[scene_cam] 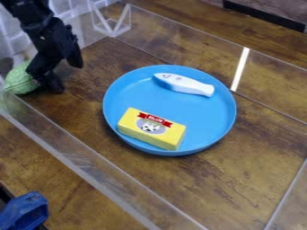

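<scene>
My black gripper (46, 70) is low at the left edge of the tray, open, with its fingers down at a pale green, rounded vegetable (17, 81), like a cabbage, that lies against the clear wall and is partly hidden behind the gripper. Whether the fingers touch it I cannot tell.
A blue plate (168, 153) in the middle holds a white toy fish (182, 84) and a yellow butter box (151, 128). A blue object (21, 213) lies outside the clear wall at bottom left. The wooden floor to the right is bare.
</scene>
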